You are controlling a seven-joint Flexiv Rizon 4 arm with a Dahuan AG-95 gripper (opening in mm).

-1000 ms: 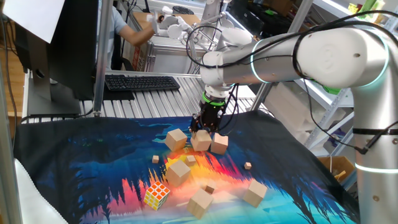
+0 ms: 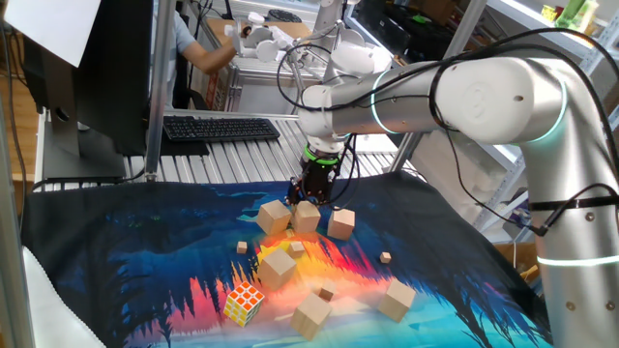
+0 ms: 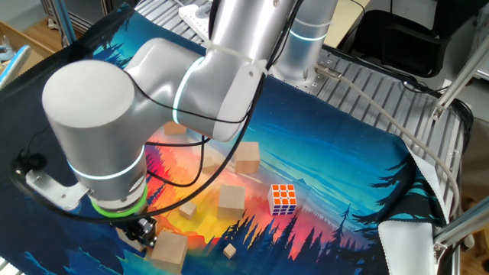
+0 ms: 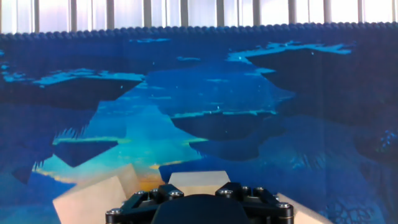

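My gripper [image 2: 308, 196] is behind the middle wooden block [image 2: 306, 216] of the far row. It appears shut on that block, though the block hides its fingertips in exterior view 1. In the wrist view, the block's pale top [image 4: 199, 179] shows between the two black fingers, which stand at its sides. Another wooden block [image 2: 274, 217] sits close on the left, and a third [image 2: 340, 223] stands apart on the right. Seen from exterior view 2, the gripper is over the block [image 3: 131, 238], beside the neighbouring block [image 3: 169, 252]. Whether the block clears the cloth cannot be told.
A Rubik's cube [image 2: 244, 303], larger wooden blocks [image 2: 278, 269] and several small cubes [image 2: 385, 257] lie spread over the patterned cloth. A keyboard [image 2: 221, 129] lies beyond the cloth. The cloth's right side is mostly free.
In exterior view 1 my gripper and the middle block have shifted a little left together. The gap to the right block has widened; the left block has stayed put.
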